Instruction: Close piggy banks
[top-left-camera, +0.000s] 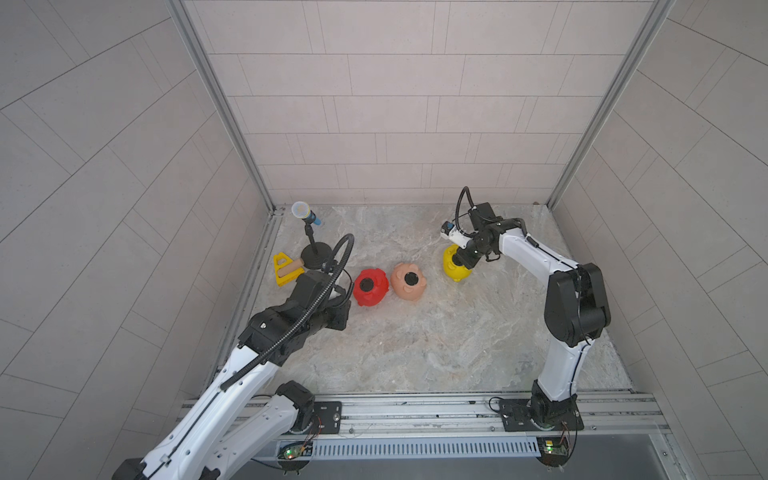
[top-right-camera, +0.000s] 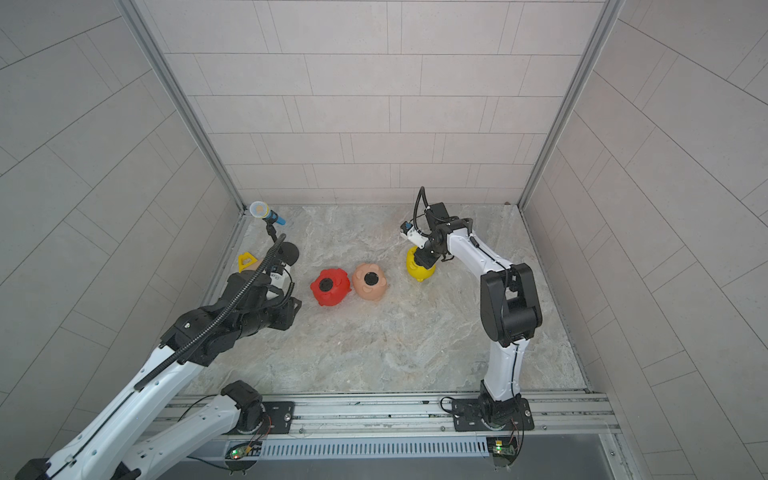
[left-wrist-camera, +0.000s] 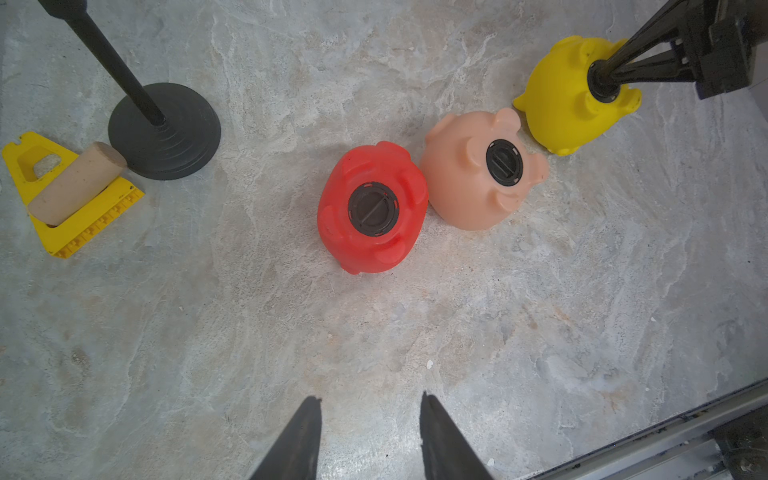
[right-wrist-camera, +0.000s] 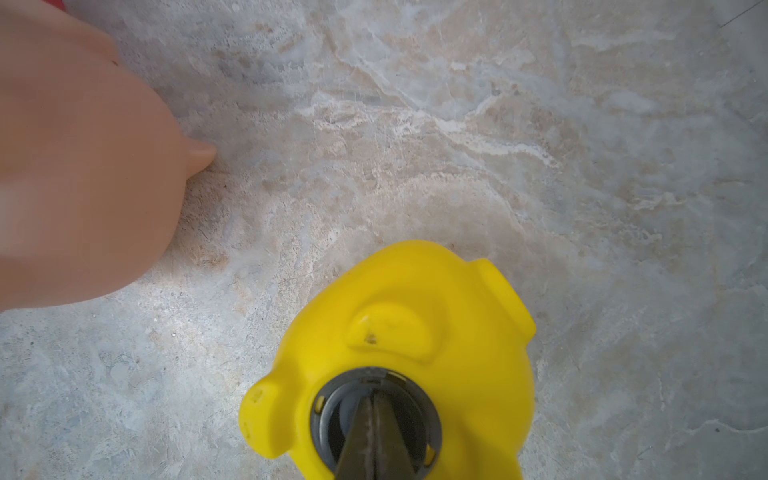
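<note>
Three piggy banks rest on the table with their bellies and round openings facing up. In the left wrist view, black plugs sit in the red bank (left-wrist-camera: 340, 196) and the peach bank (left-wrist-camera: 460, 196), which touch or nearly touch. The yellow bank (right-wrist-camera: 480, 368) stands off to the right. My right gripper is shut, its fingertips at the black ring (right-wrist-camera: 320, 432) of the yellow bank's opening; how the plug sits there is partly hidden by the fingers. Left of the red bank, my left gripper hovers above the table, fingers apart and nothing between them.
At the far left stands a black round-based stand (left-wrist-camera: 188, 120) with a blue-and-white top (top-left-camera: 301, 210). Beside its base lies a yellow tool (left-wrist-camera: 80, 228) with a wooden roller (left-wrist-camera: 76, 184). The table's front middle is clear.
</note>
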